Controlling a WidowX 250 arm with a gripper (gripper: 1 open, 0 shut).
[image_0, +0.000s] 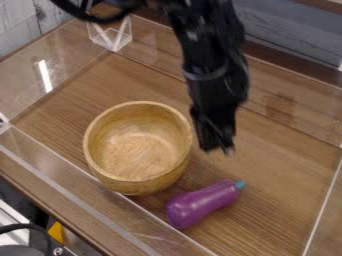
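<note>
My gripper is raised above the wooden table, to the right of a tan bowl, and is motion-blurred at its lower end; it appears shut with nothing visible in it. A purple eggplant-like object lies on the table below the gripper, to the lower right of the bowl, apart from it.
Bare table fills the right side and the upper left. A clear plastic holder stands at the top left edge. Cables and dark parts lie past the table's lower-left edge.
</note>
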